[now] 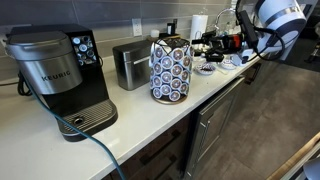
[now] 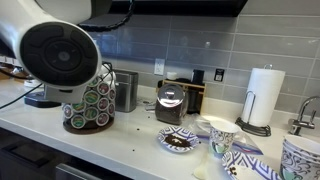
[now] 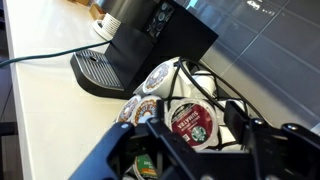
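Observation:
A rotating rack of coffee pods (image 1: 170, 72) stands on the white counter, its pods facing outward in columns. Close up in the wrist view, a red-lidded pod (image 3: 192, 123) shows at the top of the rack, with other pods beside and below it. My gripper is partly open around the view of these pods; its dark fingers stand apart, with no clear grip on any pod. Whether they touch the rack cannot be made out. The Keurig coffee maker (image 1: 62, 78) stands left of the rack. In exterior view 2, the white arm (image 2: 45, 45) covers part of the rack and hides the gripper.
A metal toaster-like box (image 1: 132, 65) sits behind the rack. A cable (image 1: 85, 135) crosses the counter in front of the coffee maker. Farther right are a patterned plate (image 2: 179, 139), patterned cups (image 2: 222, 137) and a paper towel roll (image 2: 262, 95). Bare counter lies before the rack.

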